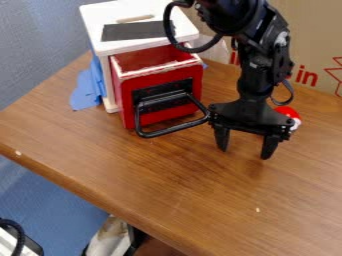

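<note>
My gripper (245,144) hangs over the wooden table (160,200) at the right of the camera view, fingers pointing down and apart, open with nothing visible between them. Just left of it is a red box (151,78) with a white top (134,18) and a black handle-like frame (170,127) at its lower front. A small red and white round object (291,116) is partly hidden behind the gripper.
A blue cloth (86,91) lies left of the box. Cardboard (321,45) stands behind. The front and left of the tabletop are clear; its left edge drops to a blue floor.
</note>
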